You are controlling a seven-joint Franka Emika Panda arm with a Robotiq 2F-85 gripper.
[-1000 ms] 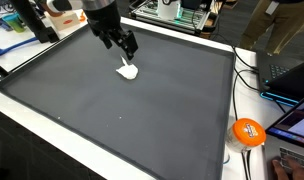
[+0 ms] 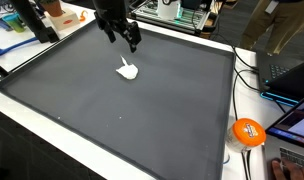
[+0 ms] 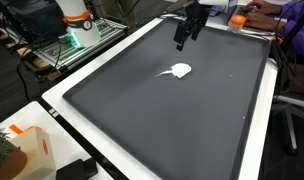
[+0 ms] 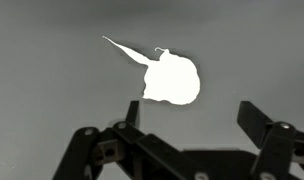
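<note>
A flat white piece (image 4: 174,78) with a rounded body and a thin pointed tail lies on the dark grey board in the wrist view. The same white piece (image 2: 127,71) is near the far part of the board in exterior view 1, and the white piece (image 3: 179,70) shows whole in exterior view 2. Above the surface, my gripper is open, its two black fingers wide apart with nothing between them. From outside, the gripper (image 2: 123,42) hangs beyond the white piece and apart from it. No other object lies on the board.
The grey board (image 2: 142,120) is clear around the piece and has a white border. An orange-lidded container (image 2: 246,133) stands off the board at right, near a laptop (image 2: 287,80). A person's arm (image 3: 260,16) is visible at the back of exterior view 2.
Over the last second my gripper has shifted a little away from the near side and to the right in exterior view 1. The white piece has stayed in place.
</note>
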